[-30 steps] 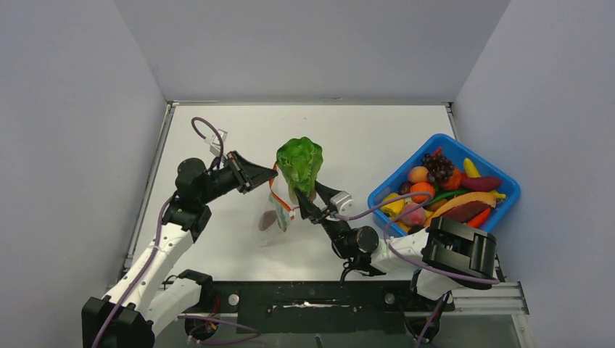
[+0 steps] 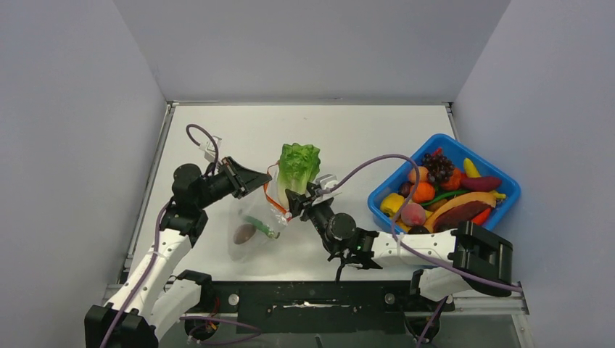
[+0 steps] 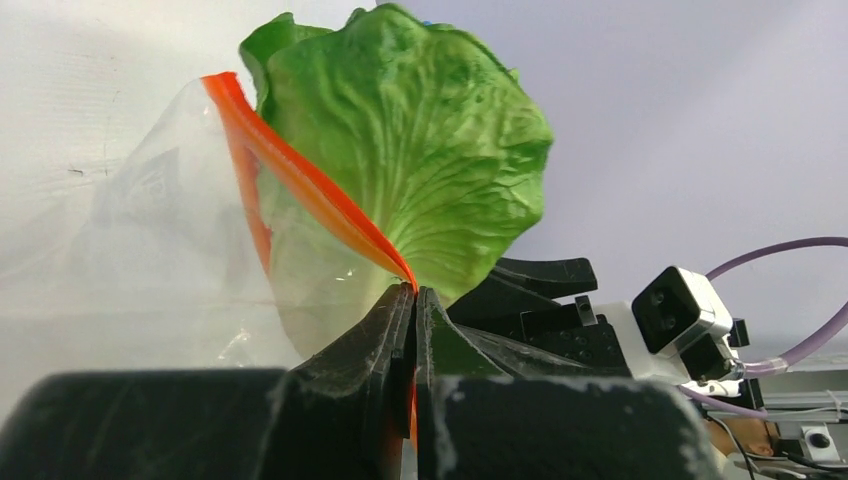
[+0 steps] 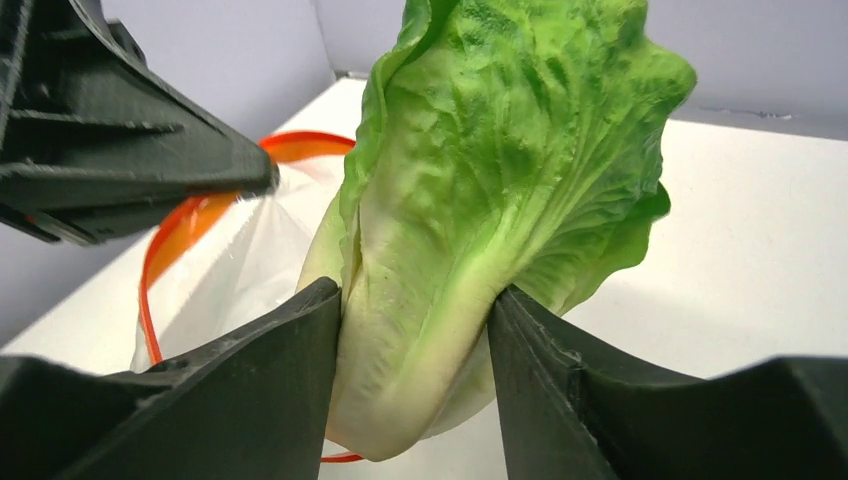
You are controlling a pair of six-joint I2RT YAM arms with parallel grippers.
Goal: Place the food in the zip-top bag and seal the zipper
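In the top view my left gripper (image 2: 267, 178) is shut on the orange zip rim of the clear bag (image 3: 130, 240). The zip edge (image 3: 330, 195) runs down and right from its fingertips. Inside the bag lie a dark oval food (image 2: 244, 233) and a long green one (image 2: 261, 226). The lettuce (image 2: 297, 167) is tilted at the bag mouth, its leaves outside and its pale base showing through the plastic. My right gripper has its fingers apart on either side of the pale stem; whether they grip it is not clear.
On the right stands a blue bin (image 2: 508, 192) full of toy fruit and vegetables, with the right arm crossing its front edge. The white table is bare at the back and between the bin and the bag.
The lettuce came lower, tilting at the bag mouth. My right gripper moved left and its fingers look closer together. The bag spread toward the front left, and the left gripper barely moved.
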